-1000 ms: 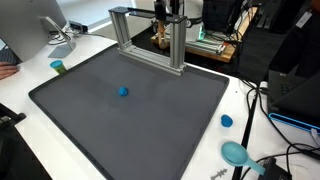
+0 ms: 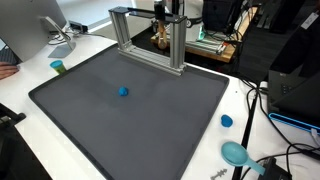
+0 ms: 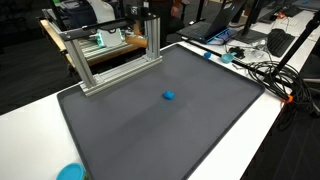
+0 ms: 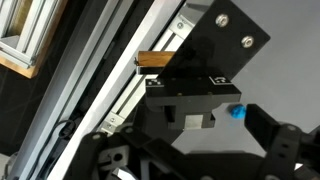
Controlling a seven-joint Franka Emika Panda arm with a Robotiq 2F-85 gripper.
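In the wrist view my black gripper hangs over the metal frame, close to a wooden-handled object (image 4: 154, 61). The fingers stand open; whether any part of that object lies between the fingers is hard to make out. Exterior view 1 shows a brown wooden piece (image 2: 160, 38) at the frame (image 2: 150, 55) on the board's far edge, with the gripper's outline lost among dark parts above it. A small blue object (image 2: 123, 91) lies on the grey board (image 2: 130, 125); it also appears in exterior view 2 as a blue piece (image 3: 168, 96).
A green-and-blue cup (image 2: 58, 67) stands off the board's far left corner. To the right lie a blue round piece (image 2: 226, 121) and a turquoise ladle-like item (image 2: 236, 154), near black cables (image 2: 262, 105). Most of the board is bare.
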